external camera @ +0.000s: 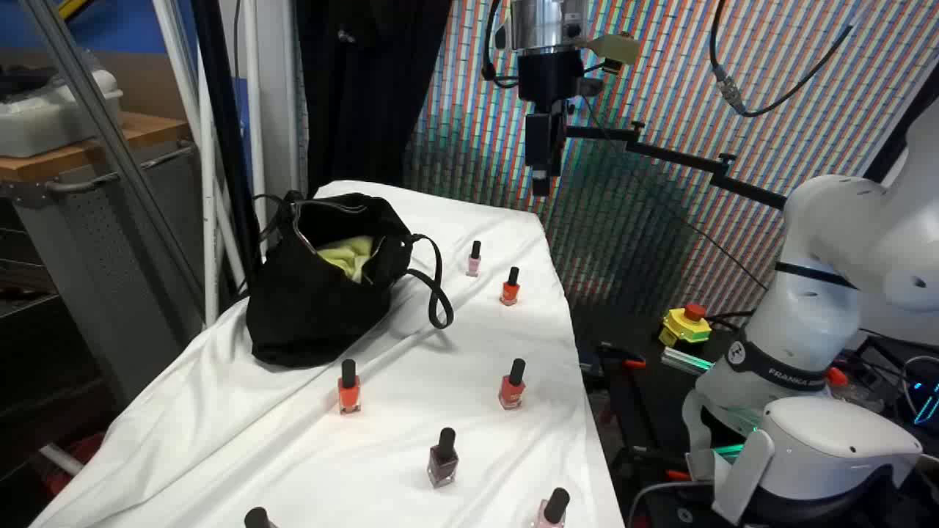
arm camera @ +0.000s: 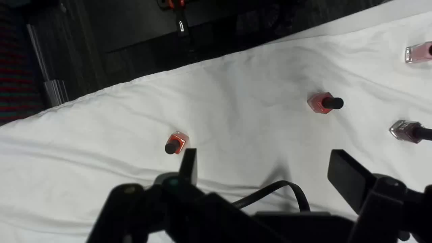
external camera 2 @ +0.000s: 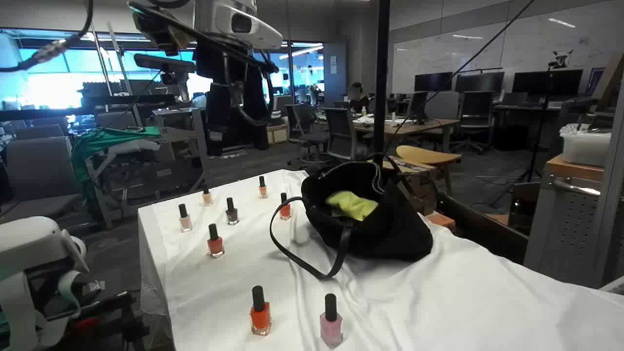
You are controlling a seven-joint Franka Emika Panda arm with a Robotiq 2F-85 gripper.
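My gripper is wide open and empty, held high above the white-draped table with bottles and bag strap below it in the wrist view. A black bag (external camera: 304, 308) stands with its mouth open, yellow-green cloth (external camera 2: 351, 204) showing inside. Several nail polish bottles with black caps stand upright around it. In exterior view 2, an orange-red bottle (external camera 2: 261, 319) and a pink one (external camera 2: 331, 328) are nearest. Farther off are a red bottle (external camera 2: 215, 245), a dark mauve one (external camera 2: 232, 216), a pale pink one (external camera 2: 185, 222), another orange-red one (external camera 2: 284, 210) and two peach-toned ones.
The bag's strap (external camera: 437, 303) loops out over the white cloth (external camera: 422, 369) toward the bottles. A yellow emergency-stop box (external camera: 684, 327) sits off the table beside the arm's base. Bare cloth separates most bottles.
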